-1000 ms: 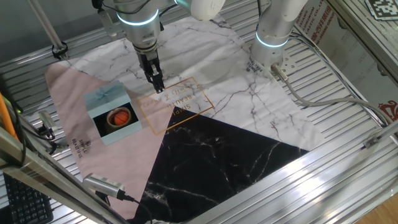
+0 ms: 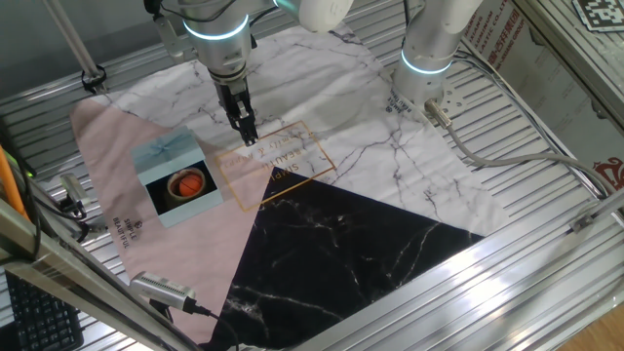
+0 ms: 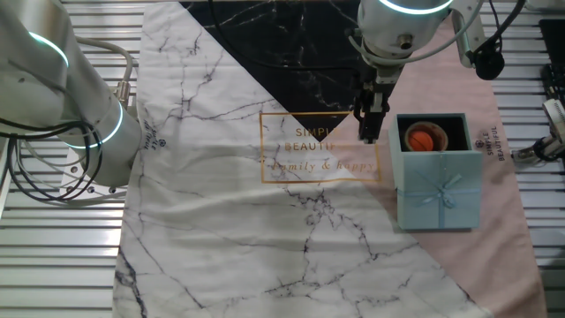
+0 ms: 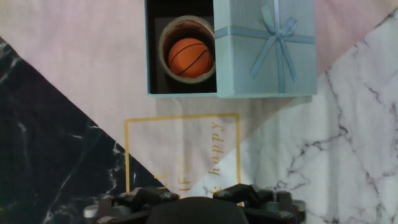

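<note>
My gripper [image 2: 246, 138] hangs above the cloth with nothing held. In the wrist view its dark fingers [image 4: 242, 192] stand apart at the bottom edge, with bare cloth showing between them. An open light-blue box [image 3: 439, 216] rests on the pink part of the cloth, beside the gripper in both exterior views. Its bow-tied lid [image 4: 267, 62] covers one side of the box. In the uncovered dark interior sits a round cup [image 4: 163, 53], and an orange basketball-patterned ball [image 4: 189, 57] lies inside that cup.
The marble-patterned cloth [image 2: 351, 107] is otherwise bare around the box. My own arm's base [image 2: 421, 83] stands at the cloth's edge. A small silver device with a cable [image 2: 164, 291] lies near the front left, beside a metal frame post [image 2: 73, 283].
</note>
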